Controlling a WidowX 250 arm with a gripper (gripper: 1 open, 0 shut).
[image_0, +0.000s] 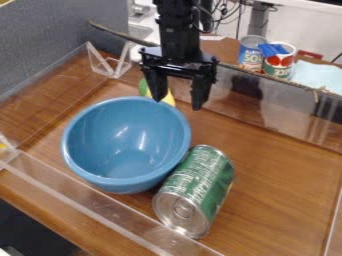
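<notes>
My black gripper (178, 88) hangs open over the back of the wooden tray, above and behind a blue bowl (124, 144). A yellow and green object (163, 96), partly hidden by the gripper, is behind and between the fingers as seen; I cannot tell whether they touch it. A green can (194, 191) lies on its side to the right of the bowl, near the front.
Clear low walls border the wooden floor (274, 178), which is free on the right. Cans (278, 63) and a light blue cloth stand beyond the back wall. A grey padded wall (40, 55) is at the left.
</notes>
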